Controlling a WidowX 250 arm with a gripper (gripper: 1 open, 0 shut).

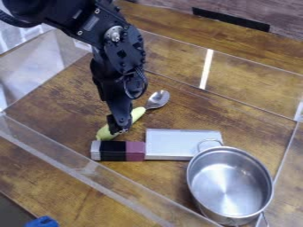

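My black gripper (119, 121) hangs open, pointing down over a spoon with a pale yellow-green handle (109, 132) and a silver bowl end (158, 98). Its fingertips are at or just above the handle; whether they touch it I cannot tell. Just in front lies a long block (178, 144), silver on the right and dark maroon toward the left.
A steel pot (229, 182) stands at the front right. Clear low walls (35, 146) border the wooden surface. A blue object (42, 222) sits at the bottom left. The back right of the surface is largely free.
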